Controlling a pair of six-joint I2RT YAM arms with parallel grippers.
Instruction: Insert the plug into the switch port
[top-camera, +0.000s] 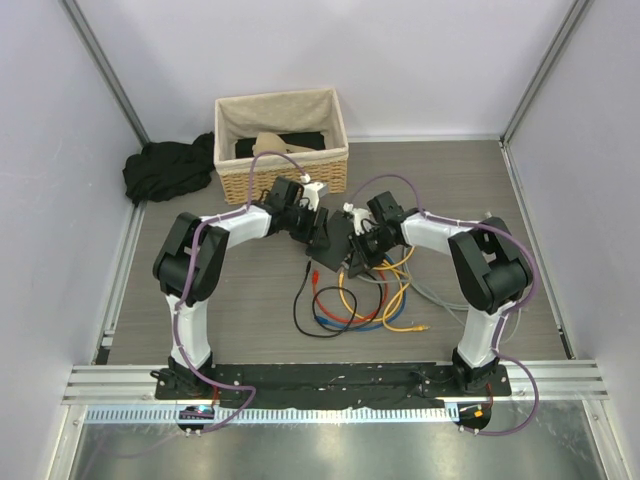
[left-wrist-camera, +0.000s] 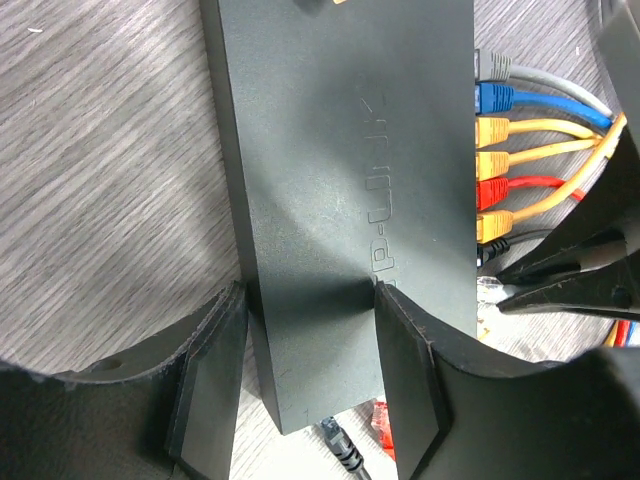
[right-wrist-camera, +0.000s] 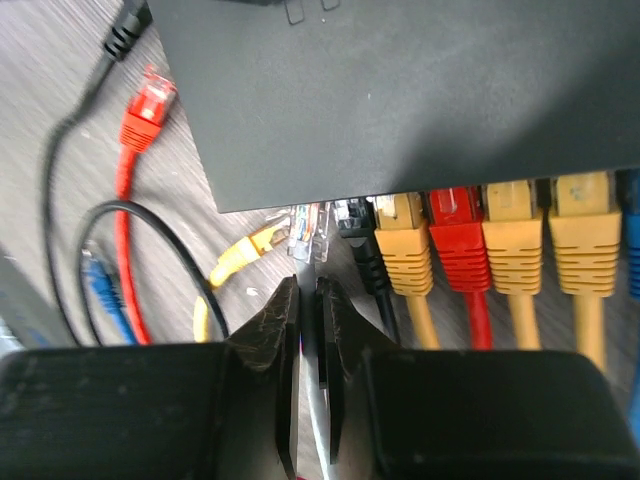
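The flat dark switch (left-wrist-camera: 350, 180) stands with a row of grey, blue, yellow, red and black plugs along its port side. My left gripper is shut on the switch near one end, across its narrow body. My right gripper is shut on a pale grey cable, whose clear plug (right-wrist-camera: 308, 230) sits at the switch's lower edge beside the black plug (right-wrist-camera: 362, 240). Whether that clear plug is inside a port is not clear; much of it shows outside.
Loose red, black, blue and yellow cables (top-camera: 345, 310) lie in front of the switch. A wicker basket (top-camera: 237, 170) and black cloth (top-camera: 165, 170) are at the back left.
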